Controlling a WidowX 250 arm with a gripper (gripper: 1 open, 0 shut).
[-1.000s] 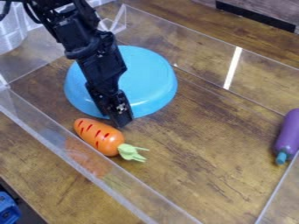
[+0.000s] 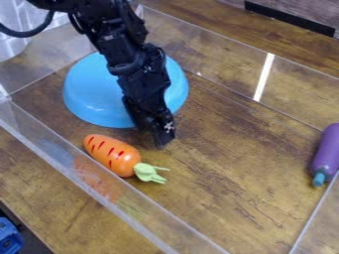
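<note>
My black gripper (image 2: 154, 129) reaches down from the upper left over a blue bowl (image 2: 82, 91), apparently upside down, its tips at the bowl's lower right edge. Whether it is open or shut is unclear. An orange toy carrot (image 2: 111, 153) with a pale green top lies just below the bowl, left of and below the gripper tips.
A purple toy (image 2: 327, 149), like an eggplant, lies at the right. Clear plastic walls edge the wooden surface (image 2: 232, 169), which is bare in the middle. A blue object (image 2: 7, 238) sits outside at the lower left.
The gripper has moved to the right across the bowl, and the bowl appears shifted slightly left. The carrot lies about where it was.
</note>
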